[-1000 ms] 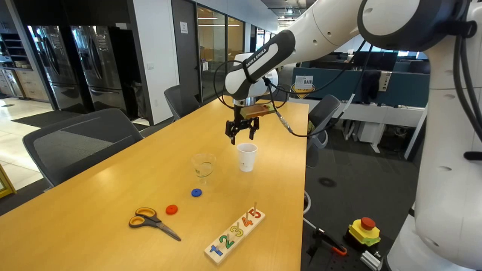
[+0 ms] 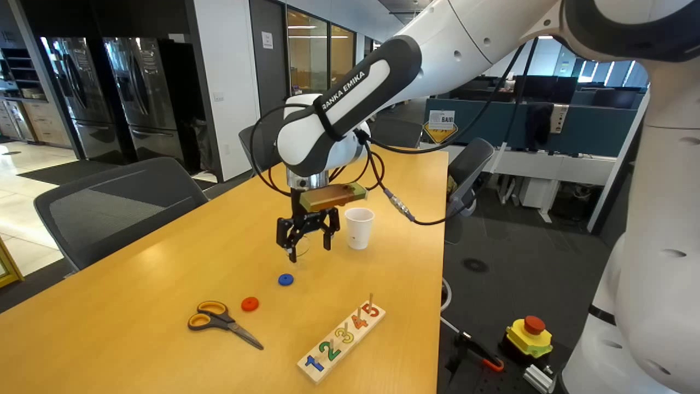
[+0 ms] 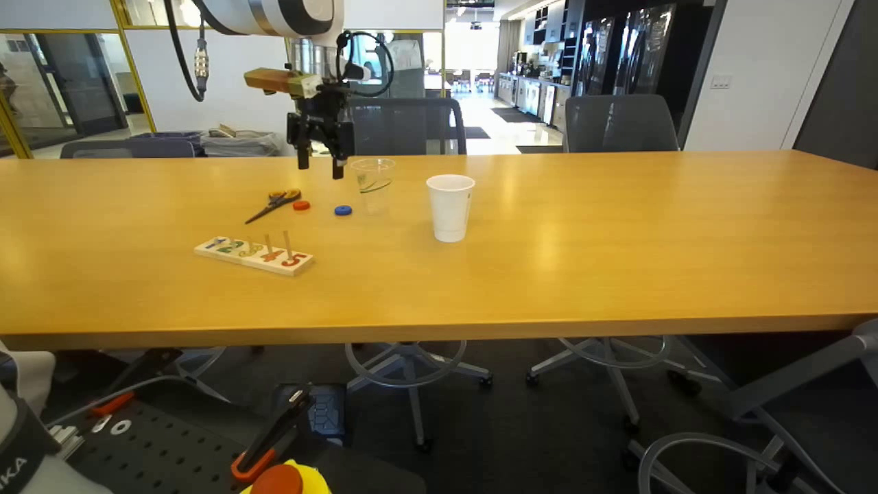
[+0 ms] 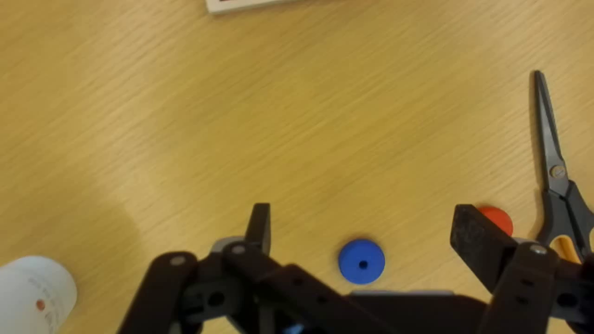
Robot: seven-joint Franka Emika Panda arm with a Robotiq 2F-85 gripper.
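Observation:
My gripper (image 2: 310, 250) hangs above the table with its fingers spread and nothing between them. In the wrist view, a blue disc (image 4: 362, 261) with a small centre hole lies on the table below the gap. Partly covered by one finger is a red disc (image 4: 497, 219). A wooden board (image 2: 342, 342) with pegs and the painted numerals 1 to 5 lies closer to exterior view 1; only its edge enters the wrist view. The clear cup (image 3: 374, 188) stands near the blue disc, largely hidden behind my gripper in exterior view 1.
A white cup (image 3: 450, 207) stands upright beside the clear one. Scissors with orange-and-black handles (image 2: 220, 319) lie beside the red disc. Bare table (image 3: 658, 239) stretches away to the right in exterior view 2.
In exterior view 1 my gripper has moved left and closer to the camera, from behind the white cup to near the clear cup and blue disc. The objects look unmoved.

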